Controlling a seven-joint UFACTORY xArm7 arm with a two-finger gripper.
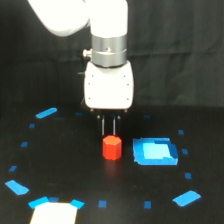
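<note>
A red block with an angular, many-sided outline rests on the dark table near the middle of the camera view. Just above its top edge in the picture hang the two thin fingers of my gripper, pointing down from the white hand. They stand close together, nearer to each other than the block is wide. Dark background hides whether the fingers meet, and their depth against the block is unclear. No part of the block shows between them.
Right of the block lies a blue square tray or frame with a light-blue patch inside. Several blue tape marks are scattered over the dark table. A pale box-like object stands at the front left edge.
</note>
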